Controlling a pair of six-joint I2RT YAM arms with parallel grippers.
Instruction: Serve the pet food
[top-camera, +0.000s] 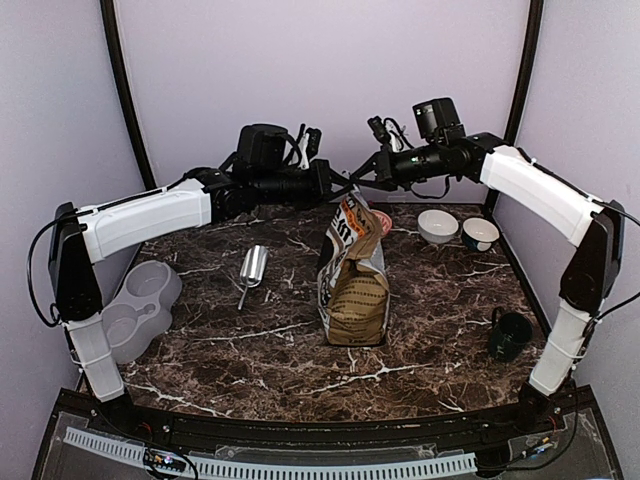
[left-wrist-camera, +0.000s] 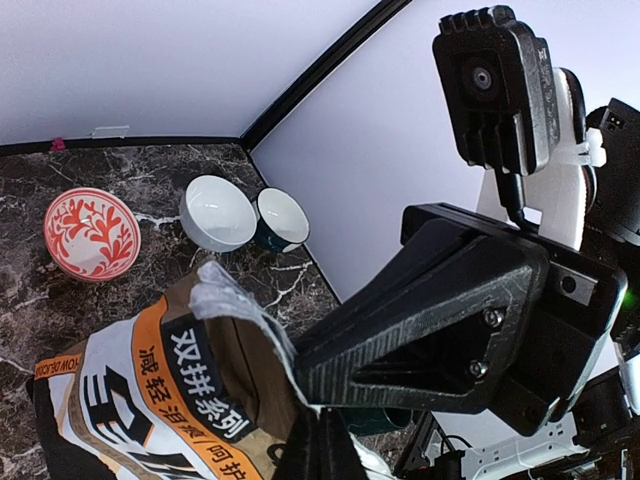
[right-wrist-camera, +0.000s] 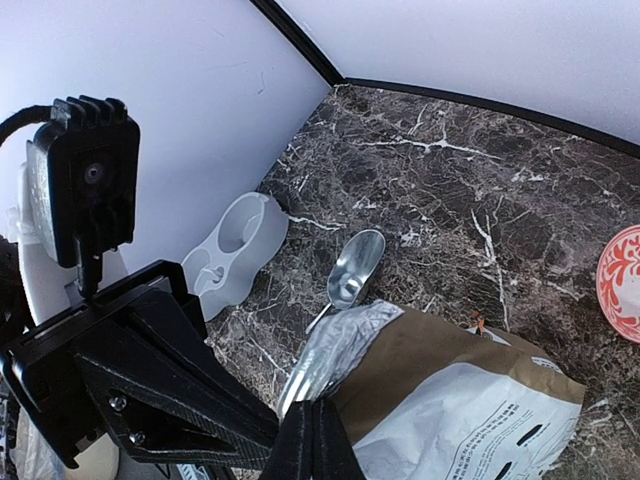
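Observation:
The brown, white and orange pet food bag (top-camera: 357, 300) stands upright at the table's middle, its top drawn to a narrow peak. My left gripper (top-camera: 346, 182) is shut on the bag's thin top edge, which runs into its fingertips in the left wrist view. Close against the same corner, my right gripper (top-camera: 358, 177) is shut, and nothing shows between its fingers; the silvery rim (right-wrist-camera: 345, 345) passes beside them. A metal scoop (top-camera: 254, 264) lies left of the bag. On the far left rests a grey double-bowl feeder (top-camera: 142, 300). The food inside is hidden.
Behind the bag sits a red-patterned bowl (left-wrist-camera: 92, 234). At the back right are a white bowl (top-camera: 437, 226) and a dark-sided bowl (top-camera: 480, 234). A dark mug (top-camera: 510, 335) stands at the front right. Bare table surrounds the bag's base.

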